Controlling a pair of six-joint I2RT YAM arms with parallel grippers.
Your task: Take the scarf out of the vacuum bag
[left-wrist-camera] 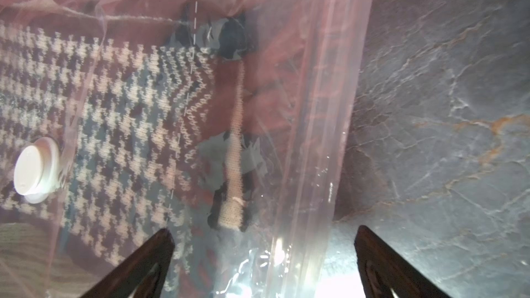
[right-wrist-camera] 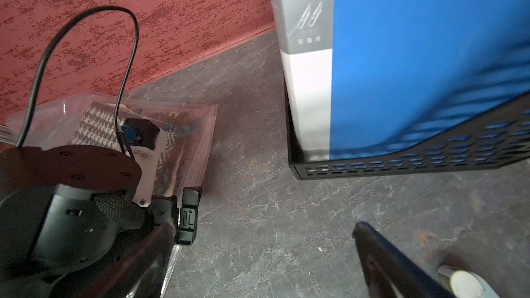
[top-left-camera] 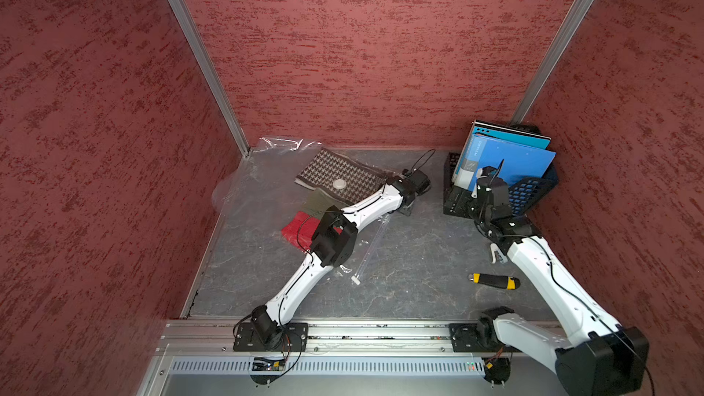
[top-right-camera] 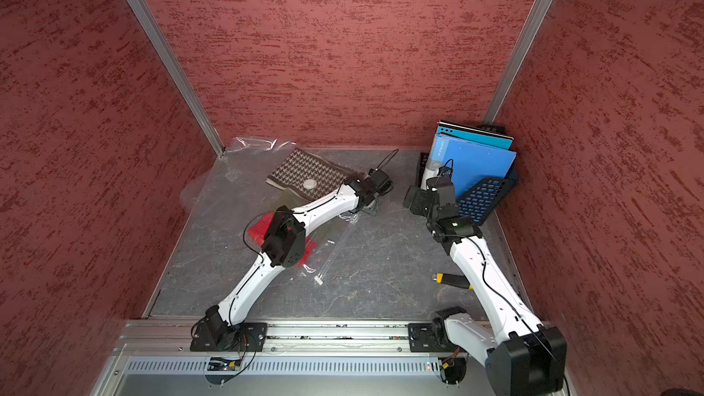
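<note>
The clear vacuum bag (left-wrist-camera: 303,104) lies flat on the grey table with a white valve (left-wrist-camera: 28,168). Through its film show the houndstooth scarf (left-wrist-camera: 127,121), an olive cloth (top-left-camera: 319,202) and a red cloth (top-left-camera: 295,228). My left gripper hangs open over the bag's right edge, its fingers either side of the sealed strip. My right gripper stands open in front of the black rack at the right, nothing between its fingers.
The black rack (top-left-camera: 531,194) holds blue folders (top-left-camera: 513,157) at the back right. A yellow-black tool (top-left-camera: 493,280) and a small white object (top-left-camera: 496,254) lie at the front right. Table space is clear right of the bag.
</note>
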